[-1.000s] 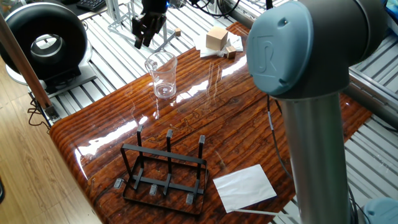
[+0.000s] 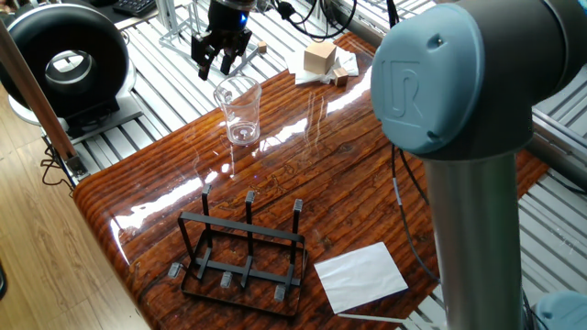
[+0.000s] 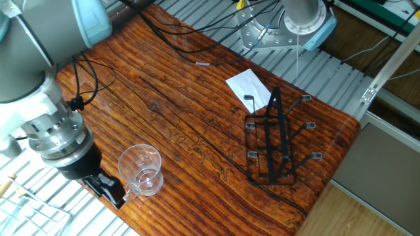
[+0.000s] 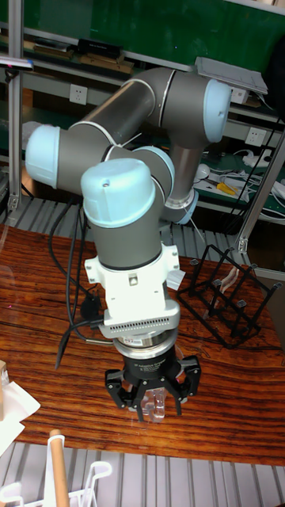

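Note:
A clear cup with a handle (image 2: 243, 124) stands upright near the far edge of the table. My gripper (image 2: 215, 72) is just above and behind it in the first exterior view, its fingers spread apart. In the second exterior view the gripper (image 3: 119, 199) comes down by the handle side of the cup (image 3: 149, 180); whether it touches the handle is unclear. The third exterior view shows the open gripper (image 4: 158, 413) with the cup (image 4: 154, 404) partly hidden behind it. A black wire rack (image 2: 243, 225) with upright prongs stands empty on the table.
White paper (image 2: 360, 277) lies beside the rack. Wooden blocks (image 2: 319, 57) sit on white sheets at the table's far right corner. Between cup and rack the glossy wood (image 2: 174, 206) is bare. Loose cables (image 3: 177, 49) run over the table near the arm's base.
The gripper has come down a little toward the cup, and the arm's blue-capped joint has shifted slightly right and down in view. Cup and rack have stayed put.

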